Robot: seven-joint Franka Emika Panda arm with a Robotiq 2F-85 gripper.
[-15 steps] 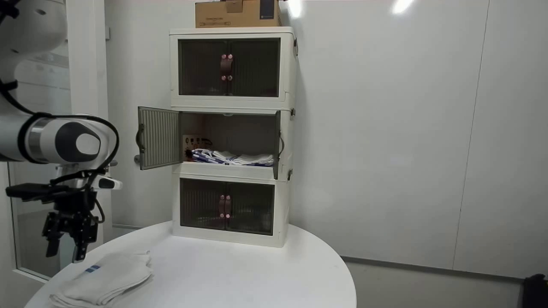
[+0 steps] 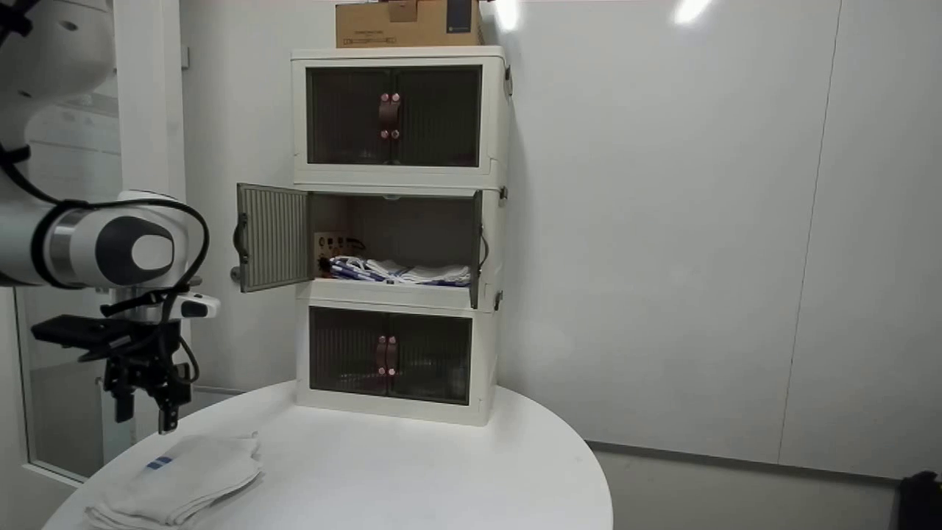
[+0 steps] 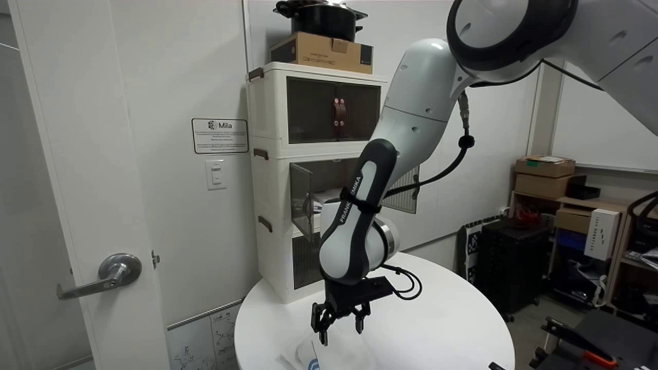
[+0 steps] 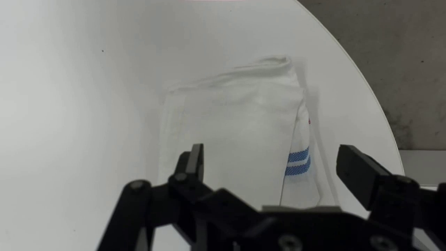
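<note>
A folded white cloth with two blue stripes lies flat on the round white table, near its left edge in exterior view 1. The wrist view has the same cloth below the camera, its striped edge to the right. Above the cloth hangs my gripper, fingers wide apart and nothing between them. Exterior view 2 also finds the gripper clear of the table, over the cloth, which is partly cut off by the frame's lower edge.
A white three-tier cabinet stands at the table's back. Its middle doors are open, with folded cloths and a small box inside; upper and lower doors are closed. The table's right side is bare.
My gripper has risen a little and shifted right in exterior view 1. Cloth and cabinet look unchanged.
</note>
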